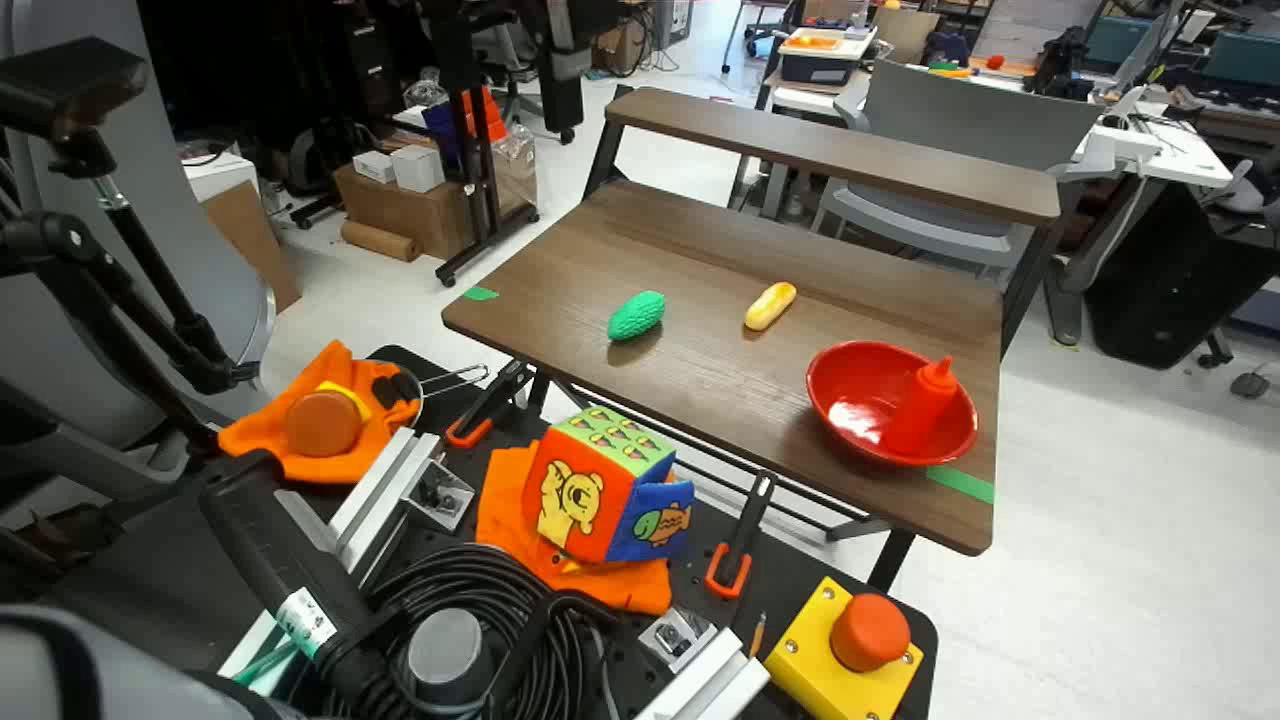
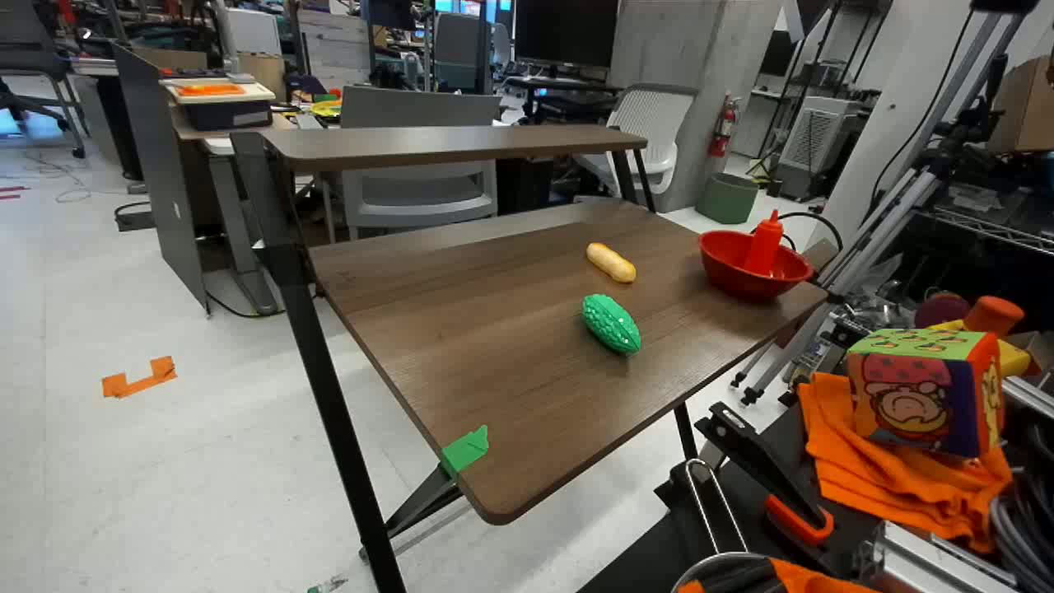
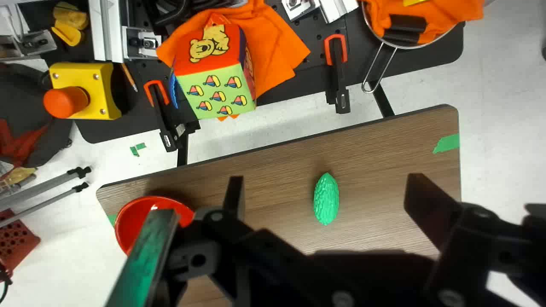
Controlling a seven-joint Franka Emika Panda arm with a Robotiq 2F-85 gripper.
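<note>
Above the table, my gripper is open, its dark fingers wide apart with nothing held between them. Seen past the gap, a bumpy green toy vegetable (image 3: 326,199) lies on the brown tabletop, well below the fingers. Both exterior views show that green piece (image 1: 637,314) lying near the middle of the table, with a yellow elongated toy (image 1: 770,306) behind and to its right. A red bowl (image 1: 840,416) holds a red squeeze bottle (image 1: 921,402). The gripper hides the yellow toy and the bottle in the wrist view, and appears at the top edge of exterior view 1.
A raised shelf (image 1: 840,150) runs along the table's back edge. In front stands a black cart with a soft picture cube (image 1: 600,486), orange cloths, clamps and a yellow box (image 1: 828,660) with an orange button. The table's left half (image 2: 435,326) is mostly bare.
</note>
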